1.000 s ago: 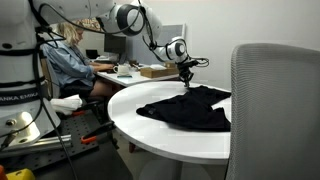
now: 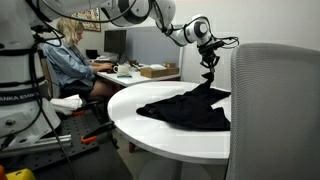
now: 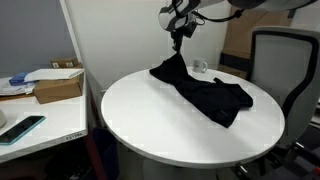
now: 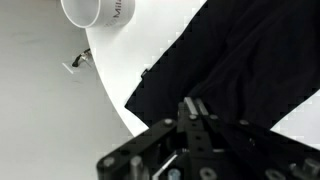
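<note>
A black cloth (image 2: pixel 185 110) lies spread and rumpled on the round white table, with one part of it drawn up into a peak. In exterior view 2 the raised part of the cloth (image 3: pixel 178 67) runs up to my gripper (image 3: pixel 177 45). Above the far side of the table, my gripper (image 2: pixel 209 76) is shut on that part of the cloth. From the wrist, dark fabric (image 4: pixel 170 90) fills the space beneath the gripper, and the pinched bit itself is hard to make out against the dark fingers.
A white mug (image 3: pixel 199 66) stands on the table close to the cloth. The table's near-left part (image 3: pixel 150 120) is bare. A grey chair back (image 2: pixel 275 110) rises at the right edge. Behind, a person (image 2: pixel 68 65) sits at a desk with boxes (image 2: pixel 158 71).
My gripper has moved up and to the right in exterior view 1. The cloth under it is now pulled higher into a peak, while its near part stays on the table.
</note>
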